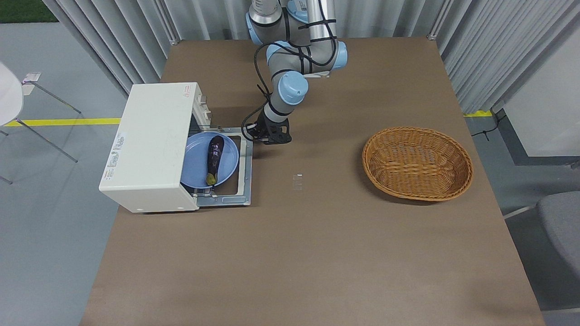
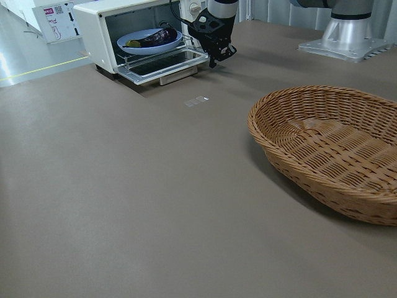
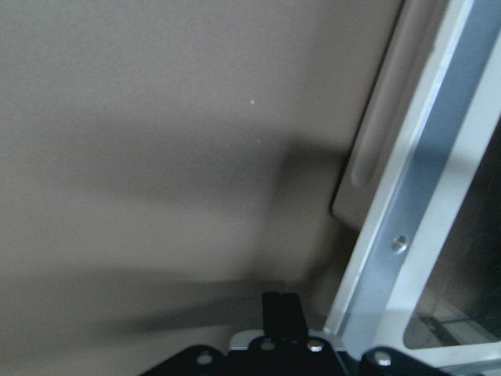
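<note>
A white toaster oven (image 1: 142, 146) stands on the left of the table with its glass door (image 2: 162, 68) folded down. On it a blue plate (image 1: 194, 160) holds a dark eggplant (image 1: 215, 157). My gripper (image 1: 272, 138) hangs low just beyond the door's outer edge, at the back of the door. In the wrist view its black fingertips (image 3: 282, 313) are beside the door frame (image 3: 407, 227), over bare table; whether they are shut cannot be told for sure.
An empty wicker basket (image 1: 416, 163) sits on the right of the table (image 1: 326, 255). The table's middle and front are clear.
</note>
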